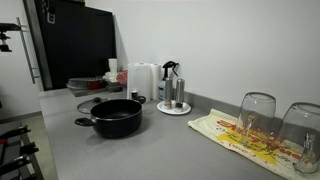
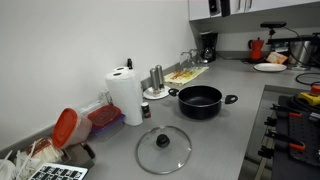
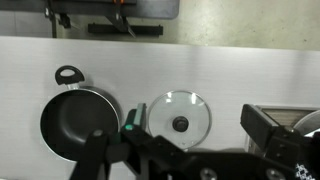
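A black two-handled pot [image 1: 117, 117] stands uncovered on the grey counter; in the wrist view the empty pot [image 3: 72, 128] is at the left. Its glass lid [image 2: 164, 152], with a black knob, lies flat on the counter apart from the pot. From above, the lid [image 3: 192, 107] appears near the middle, partly covered by my gripper. High over the counter, my gripper is open, its dark fingers spread wide and nothing visible between them.
A paper towel roll [image 2: 122, 97] and a plate with shakers [image 1: 174, 107] stand along the wall. Upturned glass jars [image 1: 255, 112] rest on a patterned cloth [image 1: 218, 128]. A dish rack [image 2: 45, 155] sits beyond the lid. The counter's front is clear.
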